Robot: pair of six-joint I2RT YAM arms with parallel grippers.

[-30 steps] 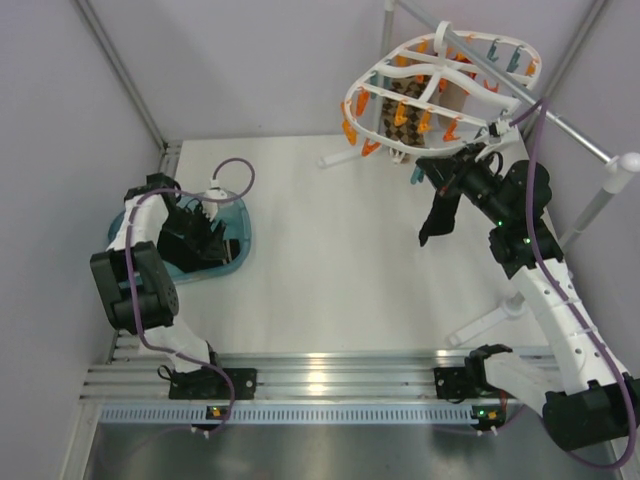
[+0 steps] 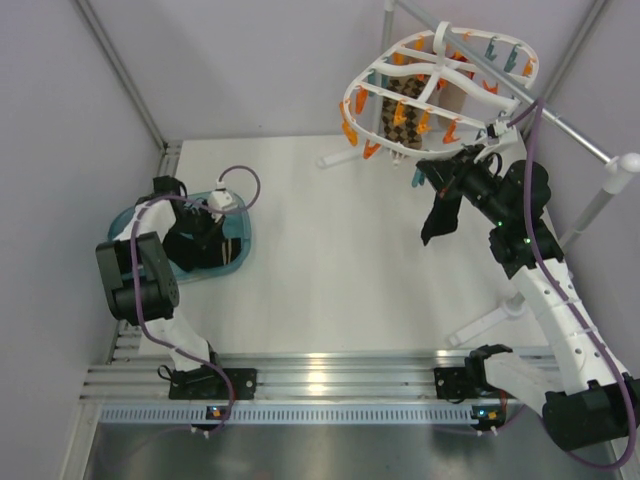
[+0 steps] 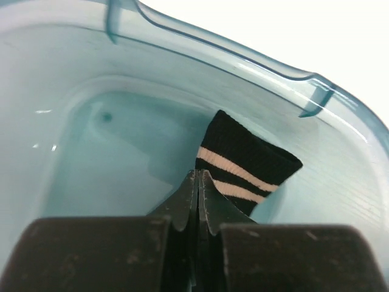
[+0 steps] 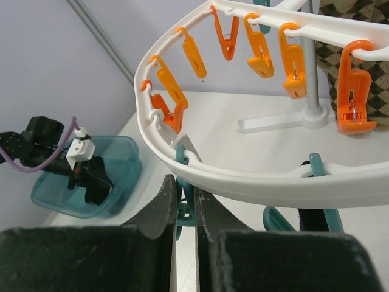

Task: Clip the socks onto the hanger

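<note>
The white ring-shaped hanger (image 2: 347, 82) carries orange and teal clips at the upper right. My right gripper is shut on a teal clip (image 4: 181, 153) at the ring's front edge. A black sock (image 2: 441, 217) hangs below the ring; in the right wrist view, its top (image 4: 311, 219) shows at another teal clip (image 4: 317, 165). At the left, a blue bin (image 2: 247, 235) holds dark socks. My left gripper is down inside it, shut, its tips against or just over a black sock with pale stripes (image 3: 246, 152). Nothing shows gripped between the left fingers.
Checkered material (image 2: 403, 105) is visible inside the ring, beyond the orange clips. The hanger's stand has a slanting white pole (image 2: 585, 215) beside my right arm. The white table (image 2: 300, 250) between bin and hanger is clear.
My left gripper has shifted slightly right within the bin, and the socks under it look rearranged. The hanging black sock has swayed. My right gripper stays at the same clip.
</note>
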